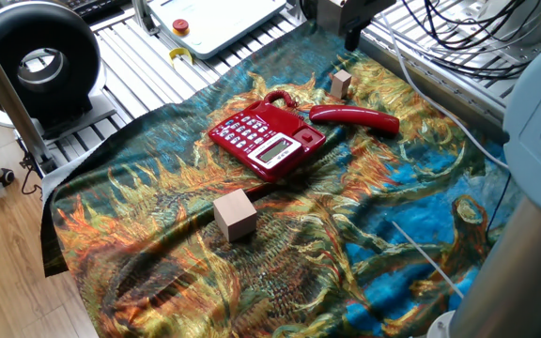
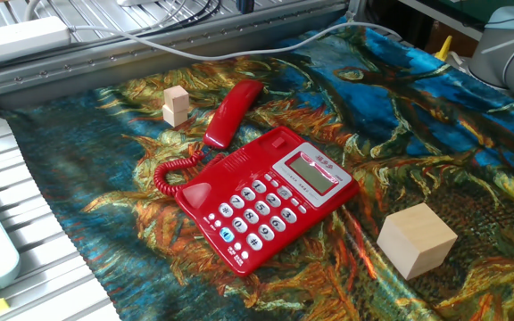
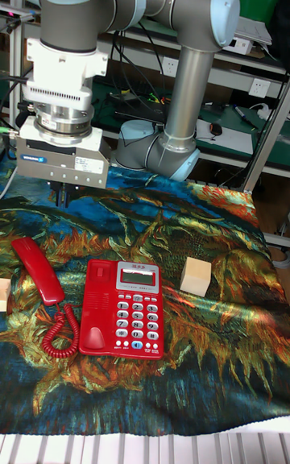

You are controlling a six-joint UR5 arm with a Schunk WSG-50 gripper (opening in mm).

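A red desk phone point(image 2: 270, 201) lies face up on the patterned cloth. Its red handset point(image 2: 233, 114) is off the cradle, resting on the cloth beside the base, with the coiled cord point(image 2: 175, 175) joining them. A larger wooden block point(image 1: 235, 215) sits on the display side of the phone. Near the handset, two small wooden blocks point(image 2: 176, 105) appear stacked. My gripper point(image 3: 62, 195) points down above the cloth, beyond the handset in exterior view 3 and clear of every object. Its dark fingers look close together, but the gap between them is unclear. Nothing visible hangs from them.
Cables point(image 1: 482, 38) and a metal rail run along one side of the cloth. A white device with a red button point(image 1: 181, 26) and a black ring-shaped object point(image 1: 36, 61) stand off the cloth. Bare cloth point(image 3: 214, 378) surrounds the larger block.
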